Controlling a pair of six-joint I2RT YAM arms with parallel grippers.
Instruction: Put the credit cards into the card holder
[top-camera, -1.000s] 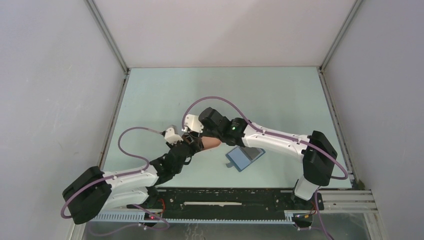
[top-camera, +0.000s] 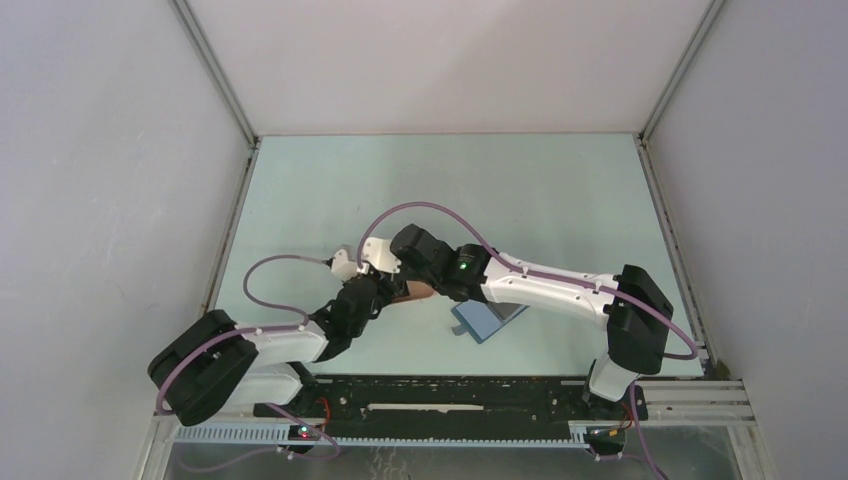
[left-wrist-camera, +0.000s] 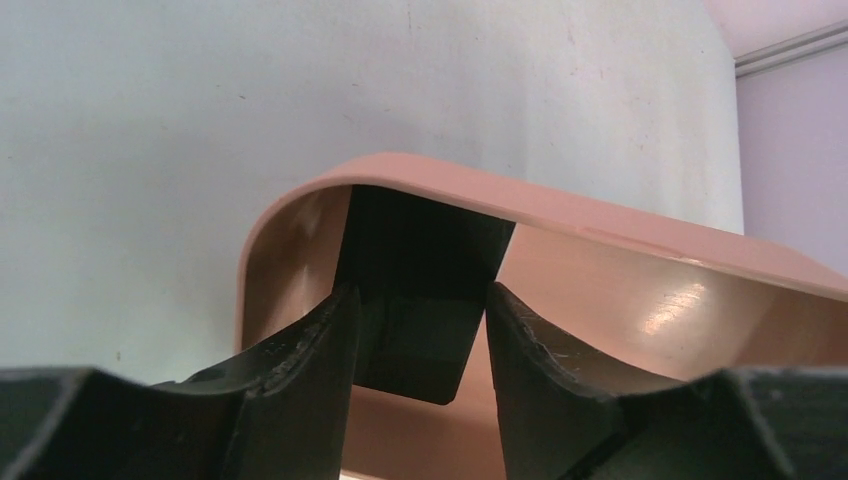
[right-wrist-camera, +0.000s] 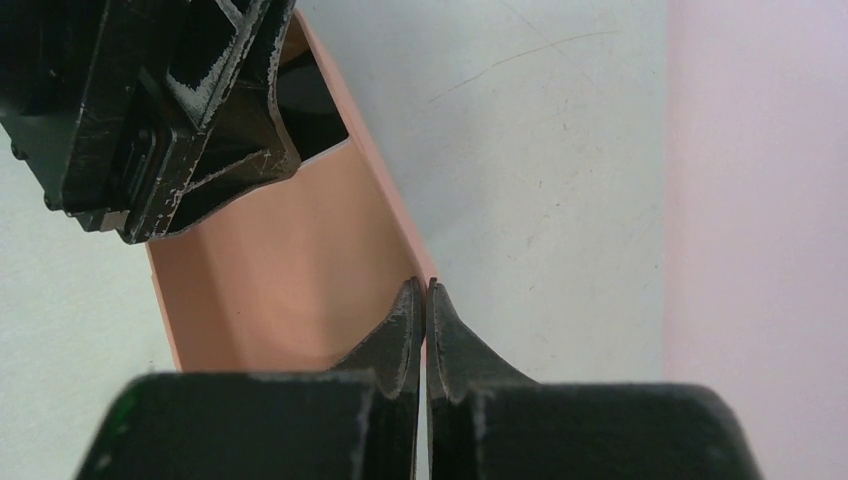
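In the left wrist view a salmon card holder (left-wrist-camera: 640, 227) has a dark card (left-wrist-camera: 420, 240) inside at one end. My left gripper is part open at that card, a fingertip over each side; I cannot tell whether they press on it. My right gripper is shut at the holder's long rim in the right wrist view; at most that thin rim is between its fingertips. From above, both grippers crowd over the holder (top-camera: 417, 292) and largely hide it.
A blue flat item (top-camera: 478, 320) with a grey part lies right of the holder, under the right arm. The back of the table is clear.
The left arm has shifted slightly right and inward. The right arm has moved a little down in the top view since a second ago.
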